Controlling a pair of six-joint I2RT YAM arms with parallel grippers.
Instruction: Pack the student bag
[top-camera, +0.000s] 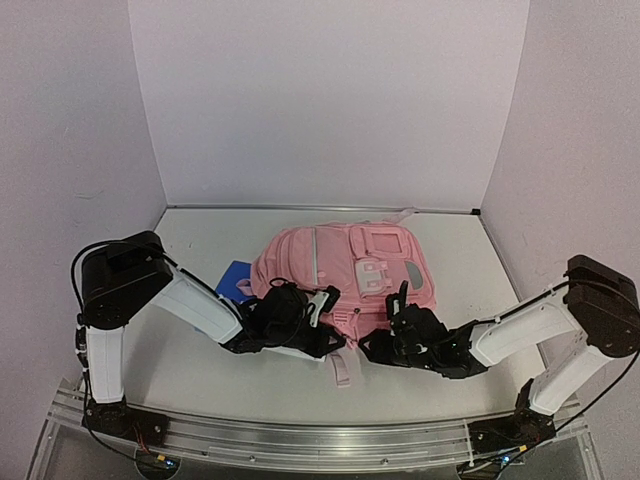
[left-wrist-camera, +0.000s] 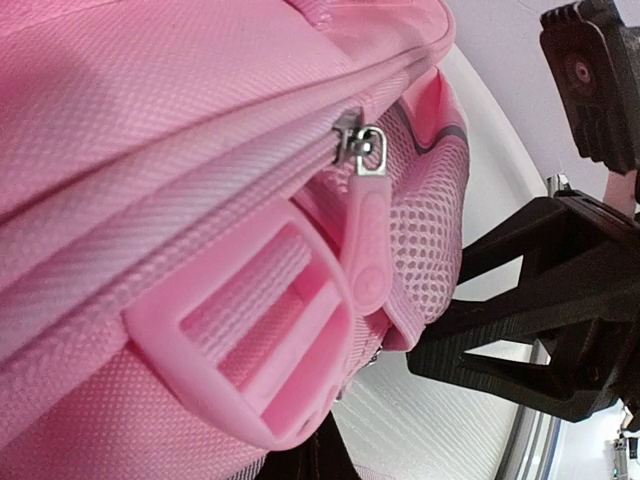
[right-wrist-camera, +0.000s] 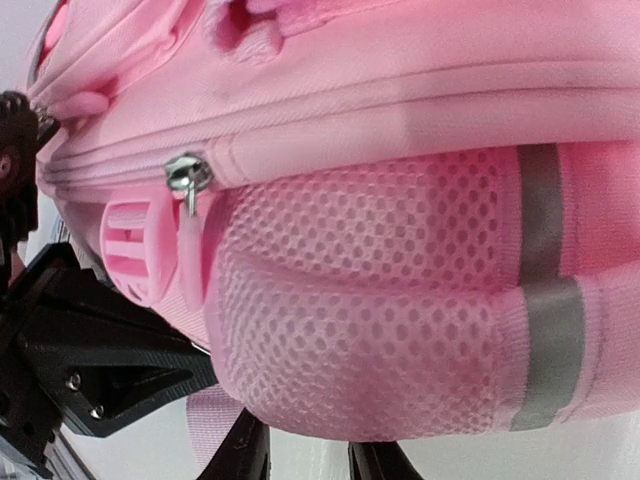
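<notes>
The pink school bag (top-camera: 340, 262) lies on the table, its near edge towards me. In the left wrist view, a pink buckle (left-wrist-camera: 170, 330) and a zipper pull (left-wrist-camera: 370, 235) hang from the bag's seam, close above my left gripper. Its dark fingertips are together at the bottom edge; whether anything thin is pinched there is hidden. My right gripper is open below the mesh side pocket (right-wrist-camera: 360, 350), a clear gap between its fingers. A loose pink strap (top-camera: 341, 370) hangs down between both grippers.
A blue flat item (top-camera: 234, 280) lies left of the bag, partly covered by the left arm. The table (top-camera: 400, 395) is bare in front and to the right. Both grippers stand very close to each other.
</notes>
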